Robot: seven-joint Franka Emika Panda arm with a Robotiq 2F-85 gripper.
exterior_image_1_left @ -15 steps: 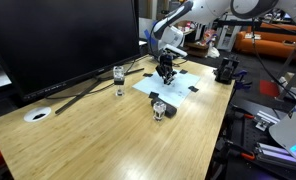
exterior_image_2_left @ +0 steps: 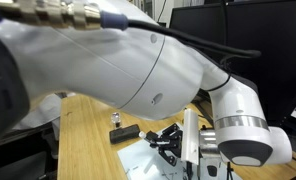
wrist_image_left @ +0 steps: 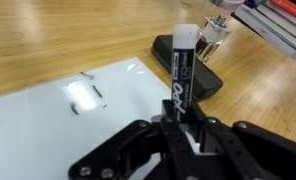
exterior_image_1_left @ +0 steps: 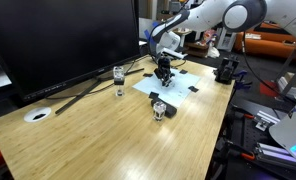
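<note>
A marker with white EXPO lettering (wrist_image_left: 182, 70) on black stands roughly upright in the wrist view, and my gripper is shut on it. Beneath lies a white board (wrist_image_left: 73, 110) with a few short dark marks on its surface. In exterior view 1 my gripper (exterior_image_1_left: 165, 77) is low over the far-left part of that board (exterior_image_1_left: 193, 90). Whether the marker's tip touches the board is hidden by the fingers. A dark eraser (wrist_image_left: 161, 58) rests at the board's edge, beyond the marker in the wrist view.
A clear glass (wrist_image_left: 212, 38) stands just past the eraser. Another glass-like container (exterior_image_1_left: 119, 81) is farther left, near the large black monitor (exterior_image_1_left: 63, 48). A black holder (exterior_image_1_left: 226, 70) stands to the right. The table's left half is mostly bare wood.
The arm and gripper have shifted only very slightly over the board. The eraser, glasses and board look unmoved.
</note>
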